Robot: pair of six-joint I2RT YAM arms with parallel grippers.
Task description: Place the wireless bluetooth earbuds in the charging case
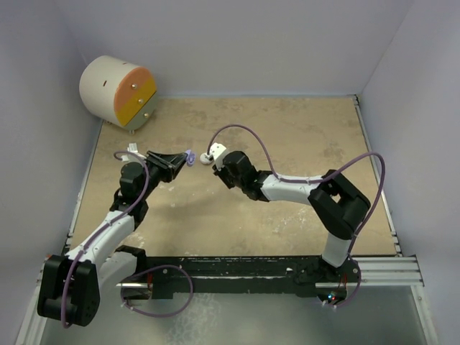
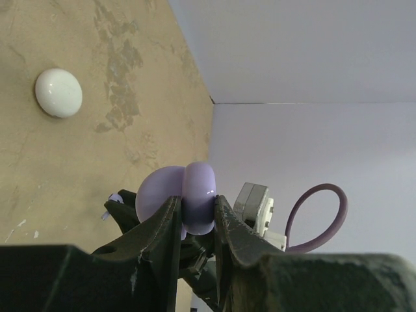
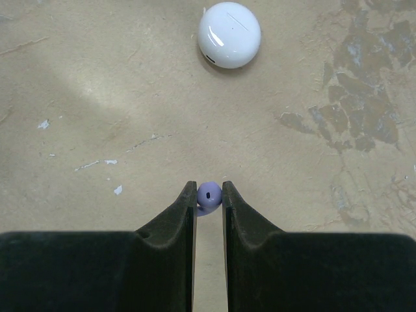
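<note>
My left gripper is shut on the lilac charging case (image 2: 162,185), held over the table at the left of centre in the top view (image 1: 189,157). My right gripper is shut on a small lilac earbud (image 3: 209,198), pointing down toward the table. A glossy white rounded case-like object lies on the table between the grippers, also in the left wrist view (image 2: 58,93).
The table (image 1: 287,136) is mostly clear at the back and right. A white drum-shaped object with coloured panels (image 1: 115,93) stands at the back left, and pale walls surround the table.
</note>
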